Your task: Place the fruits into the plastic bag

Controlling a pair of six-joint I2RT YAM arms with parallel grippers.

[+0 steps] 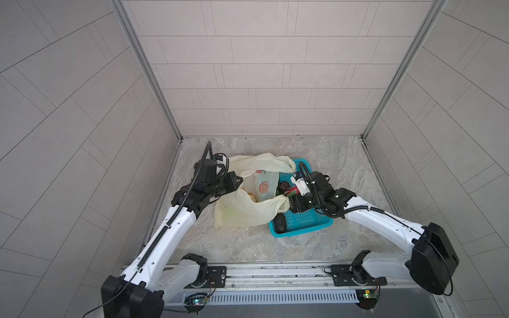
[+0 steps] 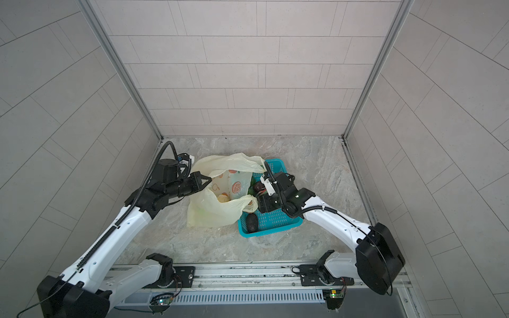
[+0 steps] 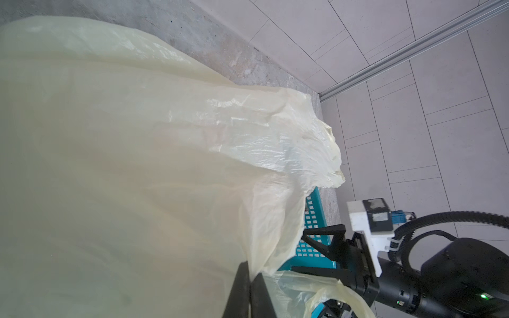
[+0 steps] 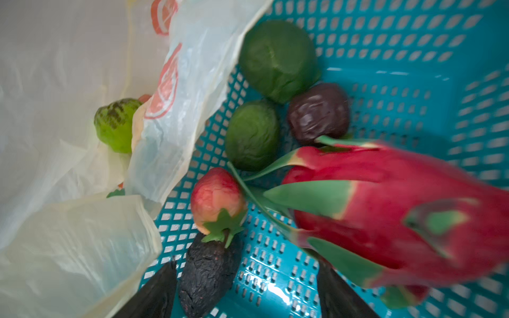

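Observation:
A pale yellow plastic bag [image 1: 246, 209] lies open toward the right. My left gripper is shut on its edge, where the film gathers at the fingertips. Over the teal basket [image 1: 318, 223] my right gripper stands open, nothing between its fingers. In the right wrist view, a pink dragon fruit [image 4: 371, 201] lies right of centre. Left of it are a peach-like fruit [image 4: 217, 196] with a green leaf and a dark avocado [image 4: 204, 275] by the left finger. Farther up are two green fruits [image 4: 278, 61] and a purple one [image 4: 319, 112]. A green fruit [image 4: 115, 124] is inside the bag.
The bag's near flap [image 4: 69, 249] and printed edge [image 4: 175, 95] overhang the basket's left side. Bare grey floor [image 1: 347, 159] lies around the basket. Both arms reach in from the front rail [image 1: 275, 270].

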